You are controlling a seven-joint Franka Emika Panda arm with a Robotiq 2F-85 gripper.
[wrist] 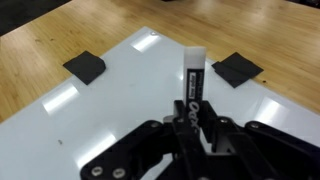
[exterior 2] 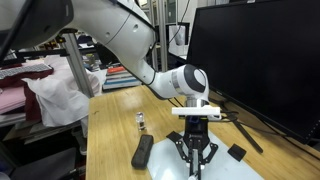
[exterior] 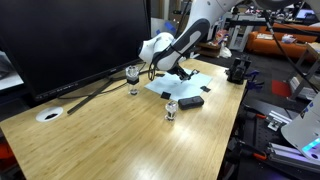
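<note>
My gripper is shut on a white marker [wrist: 194, 80] with a dark label, which stands out past the fingers in the wrist view. Beneath it lies a glossy white board [wrist: 125, 100], bare of any visible marks there. In the second exterior view the gripper [exterior 2: 196, 155] points down over the board [exterior 2: 225, 165], near its middle. From the first exterior view, the gripper [exterior: 183, 74] hangs over the far part of the board [exterior: 155, 85], and the marker is too small to make out. Whether the marker's tip touches the board, I cannot tell.
Black squares [wrist: 85, 67] lie at the board's edges. A black eraser-like block [exterior: 191, 103] and a clear bottle [exterior: 171, 110] sit nearer the front. A clear bottle [exterior: 133, 80] stands to the left, before the monitor [exterior: 80, 45]. The left tabletop is largely free.
</note>
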